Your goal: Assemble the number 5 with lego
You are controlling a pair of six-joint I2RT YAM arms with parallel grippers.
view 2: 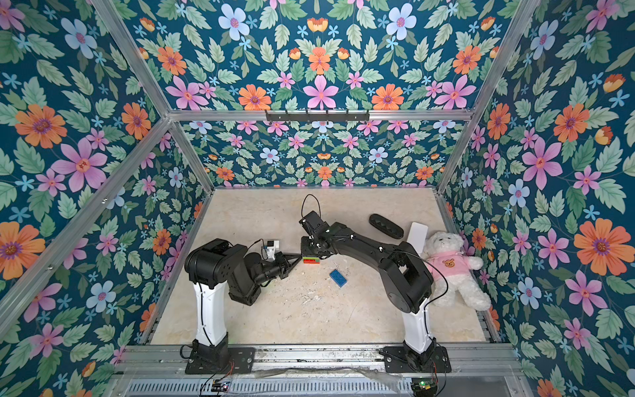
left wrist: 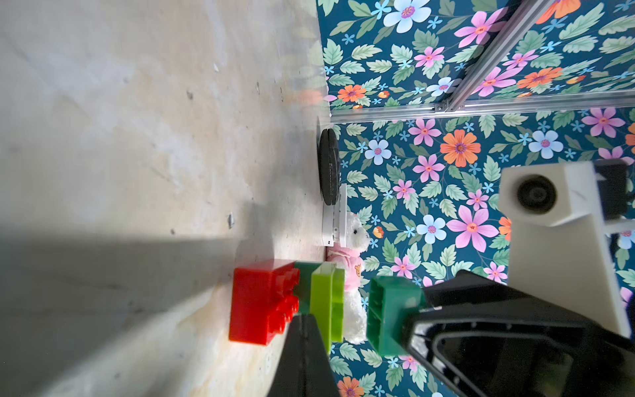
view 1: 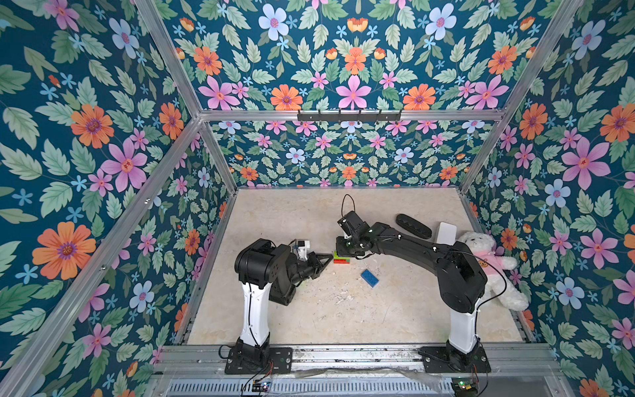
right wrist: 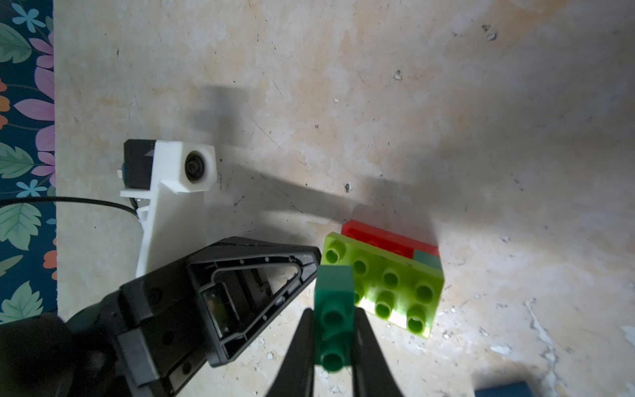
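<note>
A low stack stands on the table, with a lime brick (right wrist: 397,274) over a red brick (right wrist: 380,237) and a teal piece (right wrist: 426,259) beside the red one. My right gripper is shut on a small green brick, held over one end of the lime brick; in the left wrist view a gap shows between this green brick (left wrist: 390,314) and the lime brick (left wrist: 325,301). Close beside the stack, my left gripper is shut with nothing visible between its fingers; whether it touches the bricks cannot be told.
A blue brick (view 1: 369,277) lies apart on the table, toward the front right of the stack. Farther right are a black case (view 1: 414,225), a white box (view 1: 445,233) and a white teddy bear (view 1: 496,268). Bare tabletop (view 1: 284,205) lies behind the arms.
</note>
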